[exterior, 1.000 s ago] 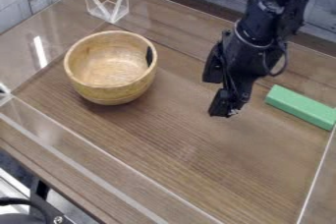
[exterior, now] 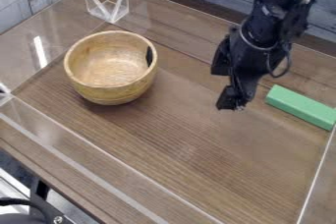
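The black robot arm reaches down from the top right, its gripper (exterior: pixel 234 85) low over the middle-right of the wooden table, with its fingers apart and nothing seen between them. To its left rests a round wooden bowl (exterior: pixel 110 92) with a pale interior. To its right lies a flat green block (exterior: pixel 300 107), apart from the gripper.
A clear acrylic stand (exterior: pixel 108 4) stands at the back left. Dark cables lie at the bottom-left corner. The front and centre of the table (exterior: pixel 184 159) are clear.
The arm and gripper have shifted very slightly. The bowl and green block are unchanged.
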